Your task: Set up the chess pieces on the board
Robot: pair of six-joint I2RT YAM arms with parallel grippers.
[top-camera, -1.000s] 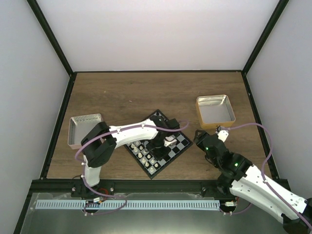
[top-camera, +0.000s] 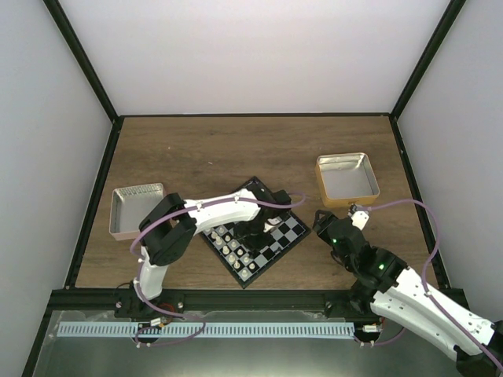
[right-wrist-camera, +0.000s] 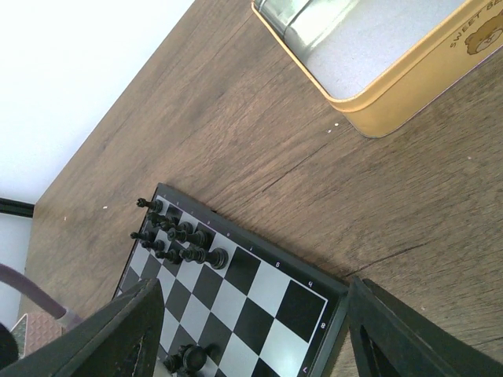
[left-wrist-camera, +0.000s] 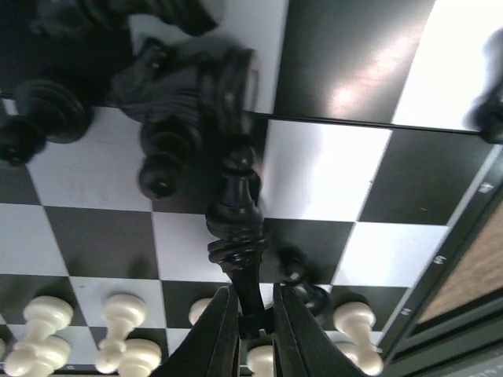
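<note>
The chessboard point(top-camera: 284, 243) holds white pieces point(left-wrist-camera: 119, 330) in rows and black pieces point(left-wrist-camera: 49, 118) clustered toward the other end. In the left wrist view my left gripper is shut on a black chess piece point(left-wrist-camera: 240, 228), held upright from the camera's view, above the board; which square lies beneath it is unclear. In the top view the left arm covers much of the board. My right gripper hangs open off the board's right side, nothing between its fingers, facing the board and several black pieces point(right-wrist-camera: 208, 255).
A gold-rimmed tin point(top-camera: 346, 179) stands at the back right, a pale basket point(top-camera: 135, 210) at the left. Bare wood point(top-camera: 204, 149) surrounds the board, with free room behind it.
The left arm has shifted very slightly over the board, its elbow a little to the right. The right arm and the containers have not moved.
</note>
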